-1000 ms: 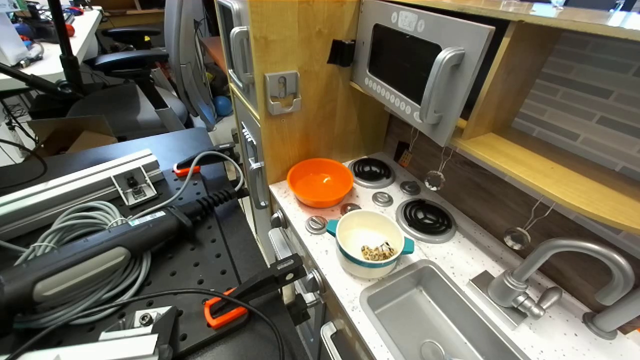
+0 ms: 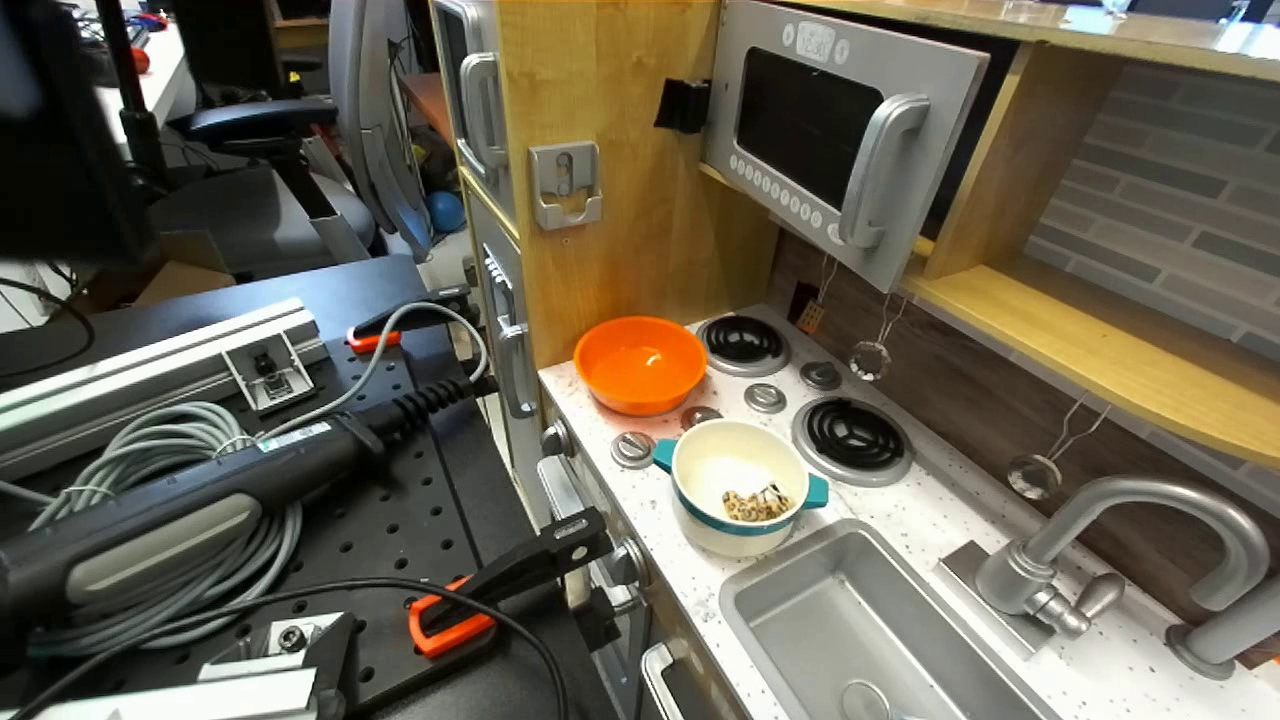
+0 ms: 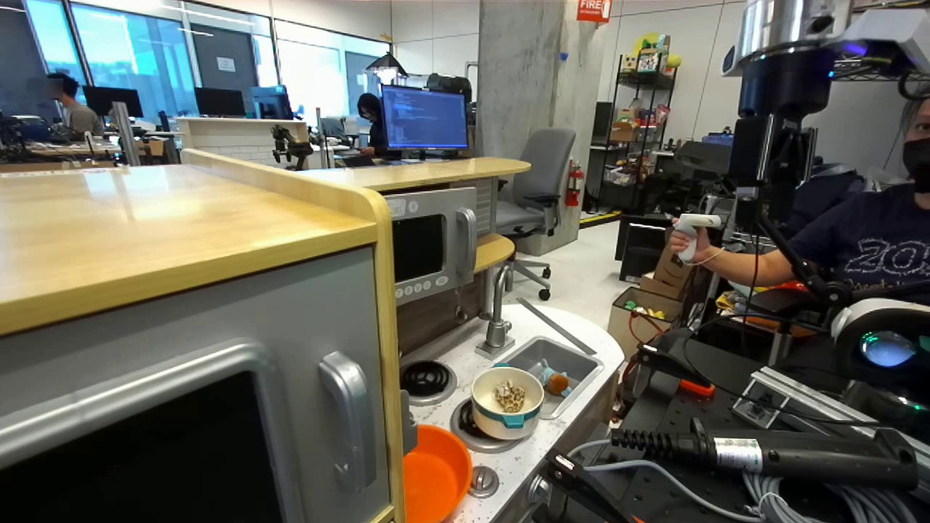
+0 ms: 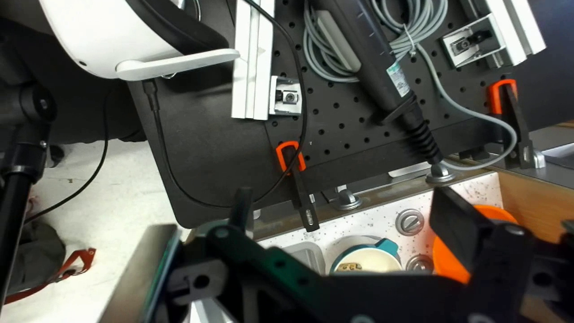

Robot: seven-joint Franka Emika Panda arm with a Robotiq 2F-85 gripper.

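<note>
My gripper is open in the wrist view, its dark fingers (image 4: 458,226) wide apart with nothing between them. In exterior view 2 the gripper (image 3: 751,213) hangs high over the black bench, apart from the toy kitchen. A cream pot (image 2: 734,486) with teal handles stands on the counter by the sink, with a small patterned, spotted item (image 2: 756,504) inside. Beside the pot is an orange bowl (image 2: 639,364), which looks empty. A blue and brown plush-like toy (image 3: 555,380) lies in the sink (image 3: 582,392).
A grey faucet (image 2: 1128,504) rises behind the sink. The microwave (image 2: 828,120) hangs above the stove. On the black bench lie a thick black tool (image 2: 228,516), coiled grey cable (image 2: 180,444) and orange-tipped clamps (image 2: 450,618). A person holding a white controller (image 3: 694,234) stands nearby.
In exterior view 1 a dark, blurred shape has come into the upper left corner, covering part of the background. The pot, bowl and bench items have not moved.
</note>
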